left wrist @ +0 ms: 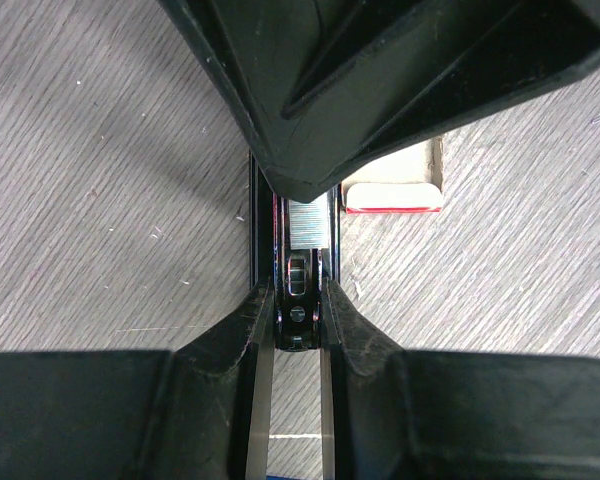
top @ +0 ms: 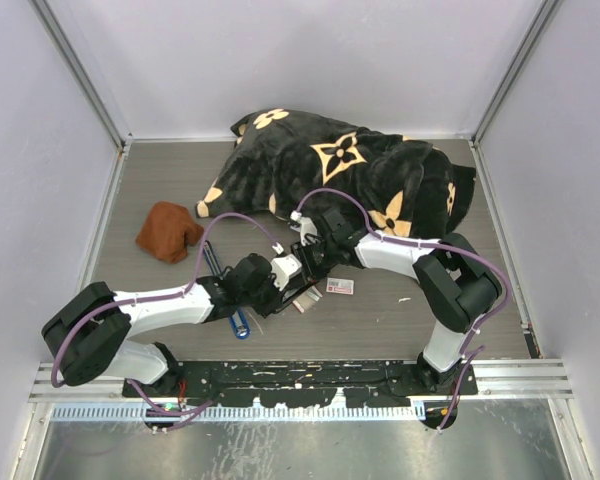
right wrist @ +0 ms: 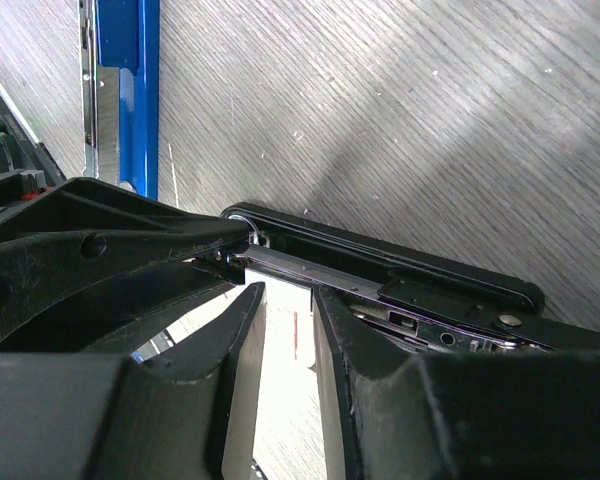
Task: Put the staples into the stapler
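The black stapler (left wrist: 297,314) lies open-topped on the table, its channel upward. A silvery row of staples (left wrist: 308,226) shows in that channel, its far part hidden behind the right gripper's dark finger. My left gripper is shut on the stapler's near end, one finger at each side. In the right wrist view the stapler (right wrist: 450,268) runs diagonally. My right gripper is part open over the channel, a gap between its fingertips. A pale box is visible through that gap, and I see nothing clearly gripped there.
Beside the stapler lies an open cardboard box (top: 306,299), with a white-and-red box (top: 340,286) to its right. A blue-handled tool (top: 241,326) lies left of the stapler. Brown cloth (top: 169,232) and a dark patterned blanket (top: 350,180) occupy the back. Front right is free.
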